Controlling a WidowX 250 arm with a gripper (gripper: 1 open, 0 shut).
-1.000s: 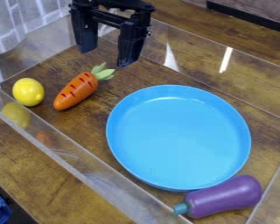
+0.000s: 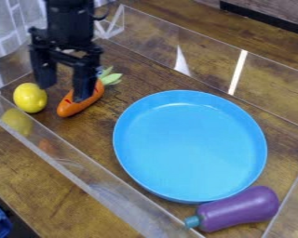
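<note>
My dark gripper (image 2: 67,69) is open, its blurred fingers spread to either side over an orange toy carrot (image 2: 77,104) with green leaves at the left. A yellow lemon (image 2: 30,98) lies just left of the carrot, beneath the left finger. The carrot is partly hidden by the right finger.
A large blue plate (image 2: 189,147) fills the middle right. A purple toy eggplant (image 2: 238,209) lies at the lower right. Clear tray walls run along the lower left and the right. The wooden surface behind the plate is free.
My gripper has come down and moved left, from above and behind the carrot to over the carrot and lemon. The objects have not visibly moved.
</note>
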